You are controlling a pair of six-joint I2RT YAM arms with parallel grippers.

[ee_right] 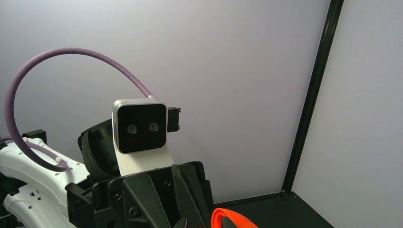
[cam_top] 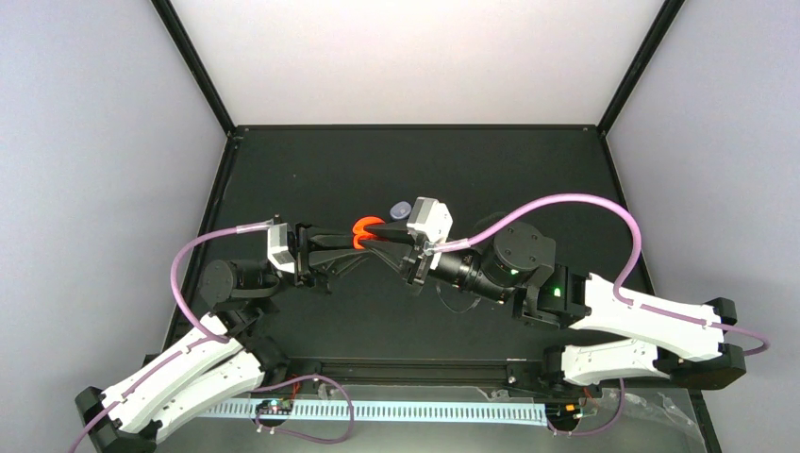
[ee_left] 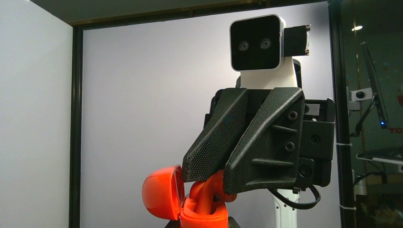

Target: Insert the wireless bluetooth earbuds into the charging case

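Note:
The orange charging case (ee_left: 204,221) has its lid (ee_left: 160,192) standing open in the left wrist view. My left gripper (cam_top: 358,241) is shut on the case, its tips mostly out of that view. An orange earbud (ee_left: 205,199) stands at the case's opening; how deep it sits is hard to see. From the right, my right gripper reaches down to it, part open, fingertips on either side of the earbud's upper part. Whether its pads touch the earbud cannot be told. In the right wrist view only an orange edge of the case (ee_right: 233,218) shows.
A small bluish-grey round object (cam_top: 400,210) lies on the black table (cam_top: 425,170), just behind the right gripper. The rest of the table is clear. Both grippers meet nearly tip to tip over its middle.

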